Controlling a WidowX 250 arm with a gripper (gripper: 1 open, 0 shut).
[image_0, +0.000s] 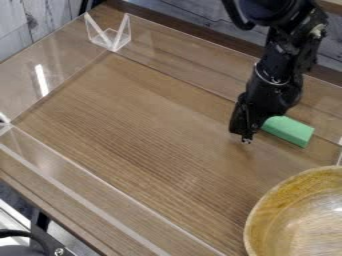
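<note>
The black gripper (243, 130) points down low over the wooden table (120, 140) at the right of middle, its arm coming from the top right. A green block (291, 133) lies just to its right, partly behind it. The gripper looks narrow and shut, with nothing visible between its fingers.
A large tan bowl (294, 215) fills the lower right corner. A clear plastic holder (110, 32) stands at the back left. The middle and left of the table are otherwise bare.
</note>
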